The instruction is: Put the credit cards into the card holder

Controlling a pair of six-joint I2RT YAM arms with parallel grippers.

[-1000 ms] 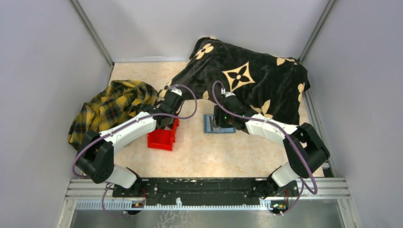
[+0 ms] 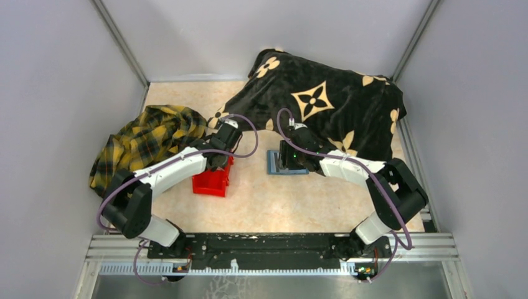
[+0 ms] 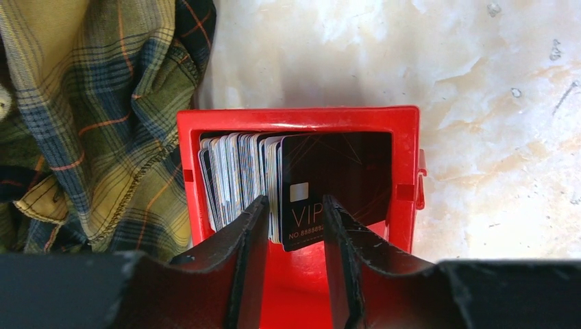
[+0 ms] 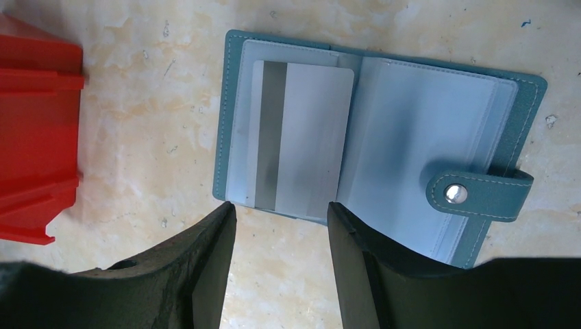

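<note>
A red box (image 2: 208, 184) holds a packed row of cards (image 3: 233, 171), with a black VIP card (image 3: 336, 171) facing up at the right end. My left gripper is over the cards, fingers part open beside the black card's front edge; whether anything is between them is unclear. The blue-grey card holder (image 4: 521, 123) lies open on the table, a pale card with a grey stripe (image 4: 308, 137) in its left side. My right gripper stands open above the holder's near edge, nothing between its fingers.
A plaid cloth (image 2: 137, 143) borders the box on the left. A black patterned blanket (image 2: 348, 106) covers the back and right rear. The table (image 2: 261, 205) is clear in front of and between box and holder.
The right arm's elbow has shifted slightly. The left arm has moved only a little; box and holder look essentially unchanged.
</note>
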